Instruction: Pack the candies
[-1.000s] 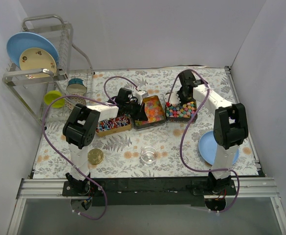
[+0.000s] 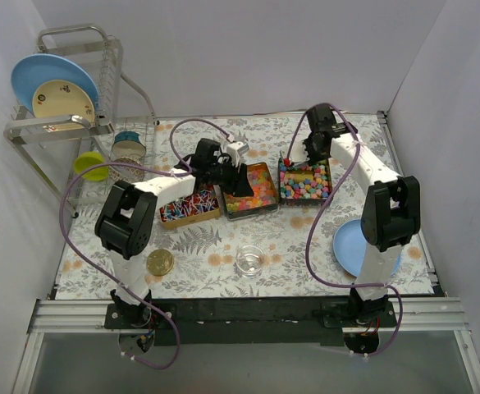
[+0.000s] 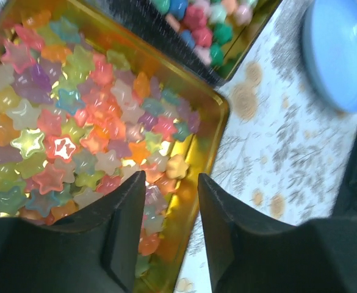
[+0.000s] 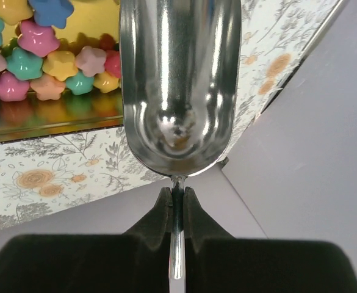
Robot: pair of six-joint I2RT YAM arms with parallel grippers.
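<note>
Colourful star candies (image 4: 38,36) fill the right-hand tin box (image 2: 307,197), with a bare gold patch along its back. Translucent star candies (image 3: 56,122) lie in the middle tin box (image 2: 253,212). The left box holds wrapped sticks of candy (image 2: 192,205). My right gripper is shut on the thin handle of a metal scoop (image 4: 178,91). The scoop's visible bowl looks empty, hanging over the right box's rear edge. Over the middle box, my left gripper stands partly open, nothing held between its fingers.
A clear glass jar (image 2: 249,260) and a gold lid (image 2: 160,262) sit at the front. To the right lies a blue plate (image 2: 353,246). A dish rack (image 2: 108,82) with plates and bowls fills the left back.
My right gripper has moved back and slightly right with the scoop, uncovering part of the right box. The left arm has risen.
</note>
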